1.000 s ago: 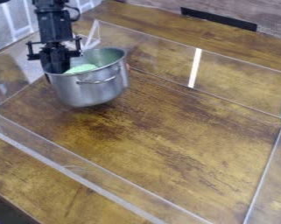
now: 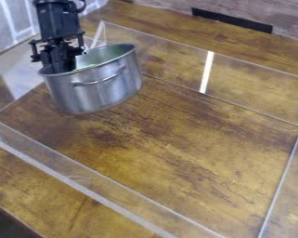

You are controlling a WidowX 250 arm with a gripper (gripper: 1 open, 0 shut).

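Note:
A steel pot (image 2: 92, 85) with side handles is at the upper left of the camera view, tilted slightly, with a pale green item partly visible inside behind the rim. My black gripper (image 2: 57, 55) is at the pot's back-left rim, reaching over it. Its fingertips are hidden or too dark to make out, so whether it is shut on the rim cannot be told.
A wooden table (image 2: 176, 158) with clear edging strips around it fills most of the view, bare to the right and front of the pot. A dark slot lies at the back right.
The pot and my gripper have risen slightly over the last second, and less of the green item inside shows now.

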